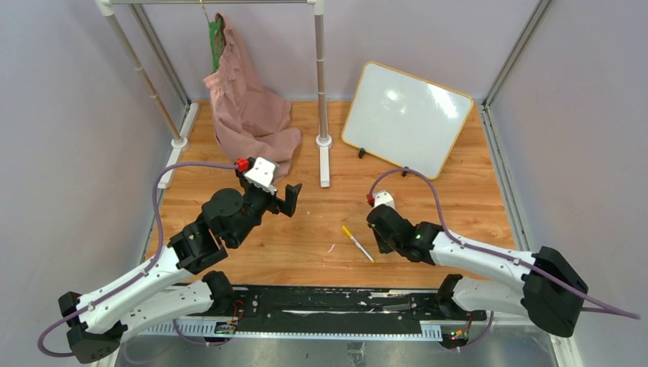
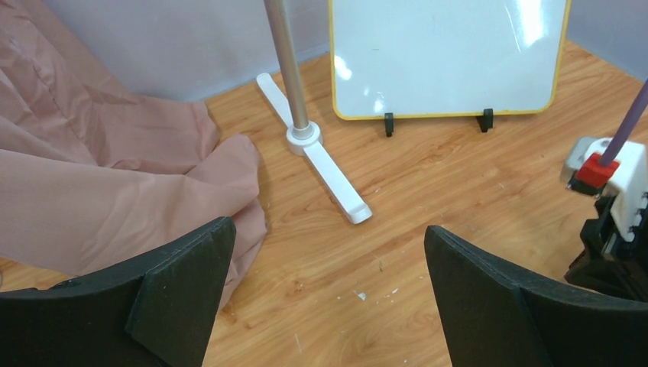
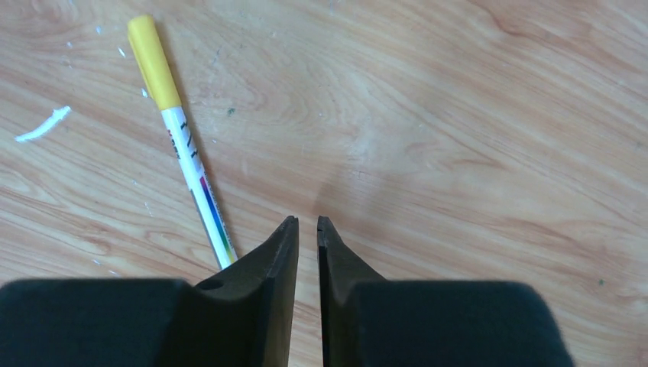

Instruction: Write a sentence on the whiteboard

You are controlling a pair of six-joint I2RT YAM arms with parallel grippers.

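Observation:
The blank whiteboard [image 1: 406, 115] with yellow edge stands on two black feet at the back right. A white marker with yellow cap [image 3: 183, 145] lies on the wooden table [image 1: 405, 271], left of my right gripper, whose fingers are a narrow gap apart with nothing between them, above bare wood. My left gripper stands open and empty above the left-middle of the table, facing the board.
A pink garment [image 1: 252, 130] hangs from a rack at the back left and drapes onto the table. A rack post [image 1: 321, 76] with white base stands left of the board. The middle of the table is mostly clear.

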